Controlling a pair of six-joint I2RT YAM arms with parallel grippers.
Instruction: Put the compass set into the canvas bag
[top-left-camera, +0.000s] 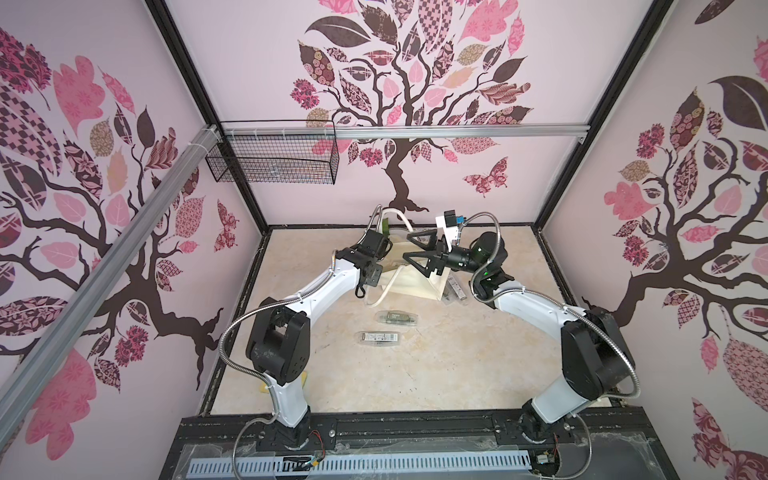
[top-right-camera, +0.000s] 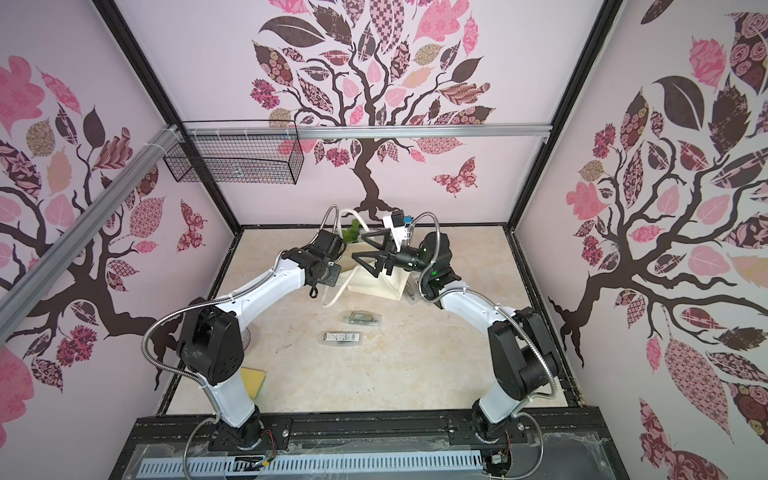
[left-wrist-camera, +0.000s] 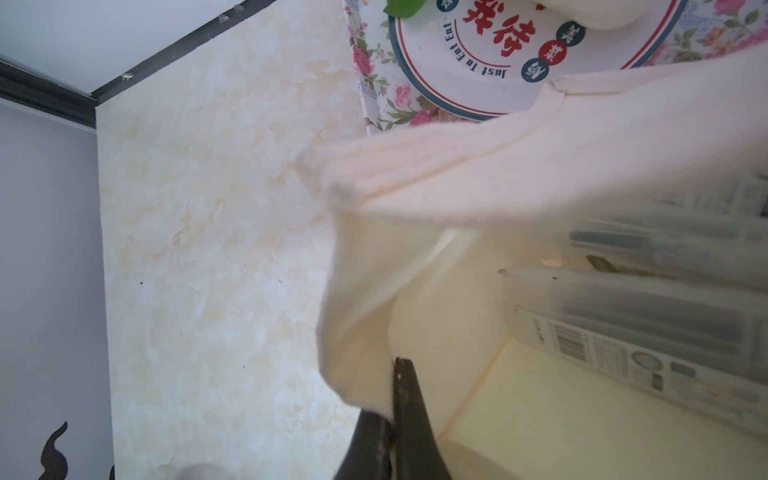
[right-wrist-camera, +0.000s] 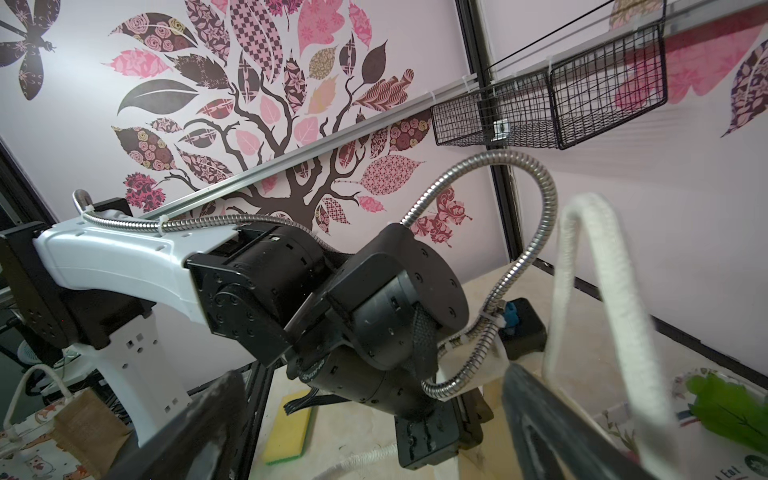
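Note:
The cream canvas bag (top-left-camera: 413, 286) stands near the back middle, its mouth spread in the left wrist view. Down at its rim, my left gripper is shut, with the thin cloth edge running in between its fingers. Inside the bag lie clear plastic packs (left-wrist-camera: 640, 320), one with a barcode label. On the table in front are a greenish clear pack (top-left-camera: 397, 318) and a white-labelled pack (top-left-camera: 380, 338); I cannot tell which pack is the compass set. Above the bag's mouth my right gripper (top-left-camera: 408, 246) holds its fingers wide apart, empty.
Behind the bag is a printed plate (left-wrist-camera: 480, 56) on a flowered mat. Another pack (top-left-camera: 455, 289) lies right of the bag, under the right arm. A yellow sponge (top-right-camera: 252, 382) sits at the front left. Bare table fills the front right.

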